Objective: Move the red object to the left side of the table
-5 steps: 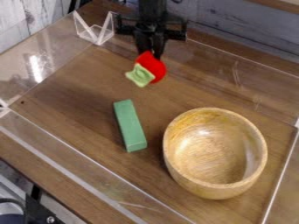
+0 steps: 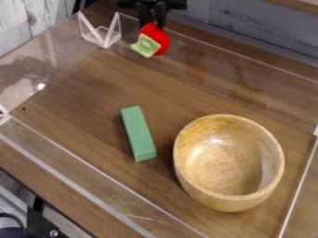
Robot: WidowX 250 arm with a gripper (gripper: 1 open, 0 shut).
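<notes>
The red object with a pale green end is near the top of the camera view, left of centre, towards the back of the table. My dark gripper reaches down from the top edge and is shut on it. Much of the gripper is cut off by the frame. Whether the object touches the table or hangs just above it, I cannot tell.
A white wire-like stand is close by on the left. A green block lies near the middle, and a wooden bowl sits at the lower right. Clear walls edge the table. Bare wood lies between.
My gripper has moved back towards the top of the view, carrying the red object up and slightly left. The block, bowl and stand have stayed put.
</notes>
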